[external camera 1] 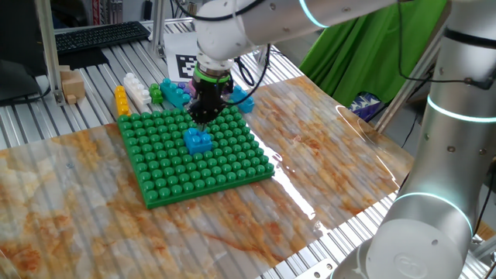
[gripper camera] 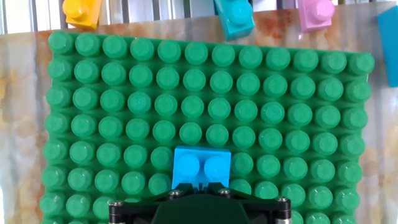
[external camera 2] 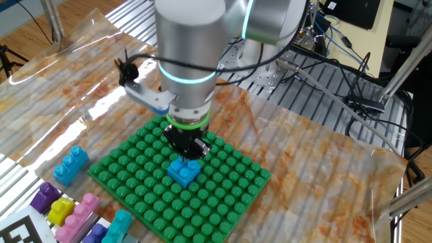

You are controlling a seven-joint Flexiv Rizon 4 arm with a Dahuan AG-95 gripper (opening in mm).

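A blue two-by-two brick (external camera 1: 198, 141) sits on the studs of the green baseplate (external camera 1: 178, 191), near its middle. From above, my black gripper (external camera 1: 200, 124) reaches down to the brick, its fingertips at or just over the brick's top. Exterior view 2 has the gripper (external camera 2: 184, 156) over the same blue brick (external camera 2: 183, 173). The wrist view shows two studs of the blue brick (gripper camera: 202, 163) in front of the gripper; the rest is hidden under it. Whether the fingers touch or grip the brick cannot be made out.
Loose bricks lie along the plate's far edge: a yellow one (external camera 1: 121, 101), a white one (external camera 1: 137, 90), a pink one (external camera 2: 77, 217) and a blue one (external camera 2: 70, 165), among others. A wooden block (external camera 1: 72, 84) stands at the back left. The marbled sheet in front is clear.
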